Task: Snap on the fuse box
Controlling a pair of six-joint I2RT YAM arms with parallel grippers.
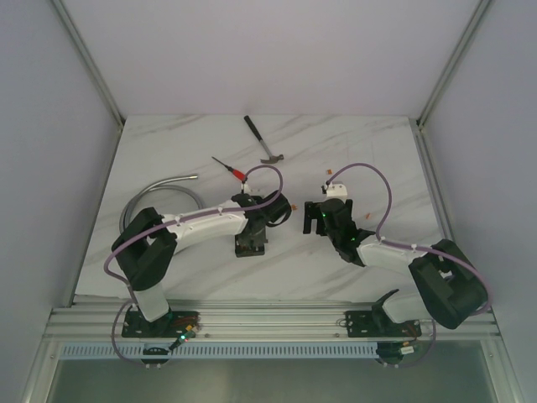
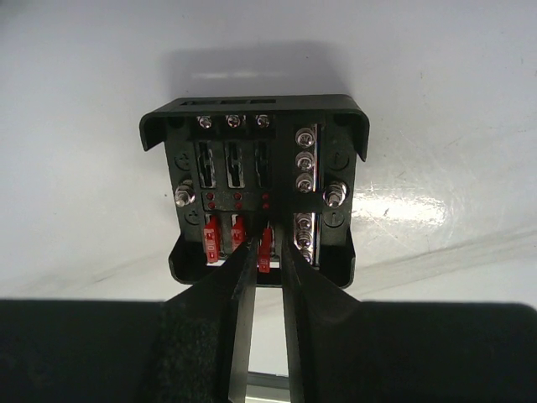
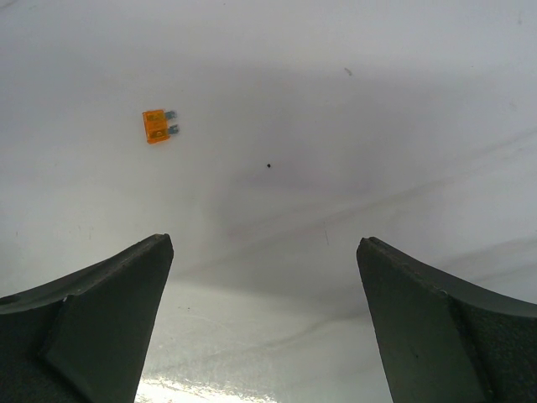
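The black fuse box [image 2: 327, 138] lies on the white table, partly hidden under the left arm in the top view. In the left wrist view, red fuses [image 2: 211, 238] sit in its lower row; my left gripper has its two fingertips close together at the lowest right red fuse, with a narrow gap between them. Whether they grip it is unclear. My right gripper stands open over bare table, an orange fuse [image 3: 156, 126] lying beyond its fingers.
A hammer [image 1: 268, 154], a red screwdriver [image 1: 234, 171] and a grey hose [image 1: 133, 202] lie behind the left arm. Small orange pieces are scattered on the right half of the table, which is otherwise mostly clear.
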